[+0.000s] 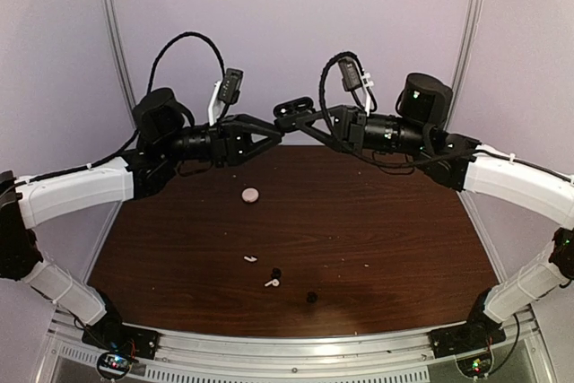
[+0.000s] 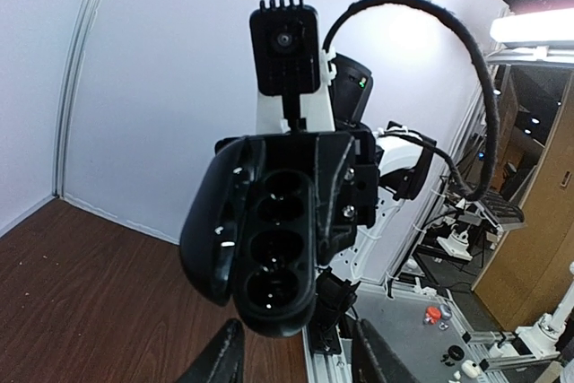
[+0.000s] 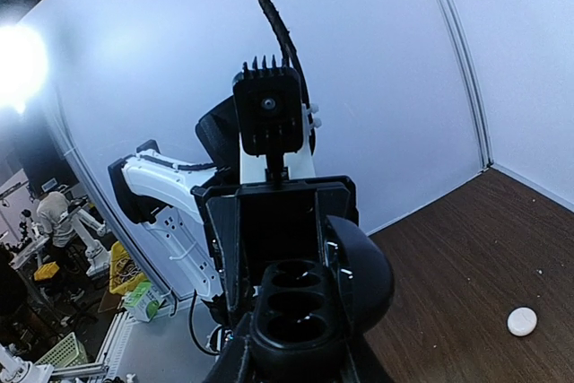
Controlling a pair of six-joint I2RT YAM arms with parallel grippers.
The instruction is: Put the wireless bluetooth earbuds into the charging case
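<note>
The black open charging case [image 1: 292,110] is held up in the air by my right gripper [image 1: 307,121], shut on it. The left wrist view shows the case [image 2: 273,298] with several empty-looking wells, just beyond my left gripper, which stands open beside it with nothing between its fingers. The right wrist view shows the same case [image 3: 296,329] close up. On the table lie two white earbuds, one [image 1: 250,258] further back and one [image 1: 273,282] nearer the front, by a small black piece [image 1: 276,273].
A round pale disc [image 1: 250,195] lies at the table's centre left, and another small black piece [image 1: 312,297] near the front. The rest of the wooden table [image 1: 386,239] is mostly clear, with walls at the back and sides.
</note>
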